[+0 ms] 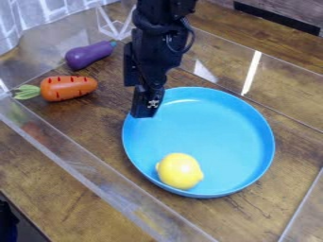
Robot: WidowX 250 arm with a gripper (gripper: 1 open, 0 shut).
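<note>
The black gripper point(144, 95) hangs open above the wood table, just past the upper-left rim of a blue plate point(214, 132). A yellow round object point(179, 171) sits on the front part of the plate. An orange carrot point(68, 88) with green leaves lies to the left of the gripper. A purple eggplant point(89, 55) lies farther back at the upper left.
Clear plastic edges run along the left and front of the table. The wooden surface point(265, 66) to the right and behind the plate is mostly free.
</note>
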